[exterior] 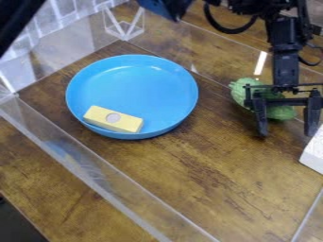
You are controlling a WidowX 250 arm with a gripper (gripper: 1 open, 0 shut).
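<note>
My black gripper (285,115) is low at the right side, open, its fingers straddling a green, bumpy gourd (248,93) that lies on the wooden surface. The gripper hides part of that object. A blue plate (132,80) sits left of centre, holding a pale yellow block (113,120) with a round mark on it.
A white object (316,156) lies at the right edge, just beyond the gripper. Clear plastic edges (76,165) run along the left and back. The wooden surface (164,189) in front is clear.
</note>
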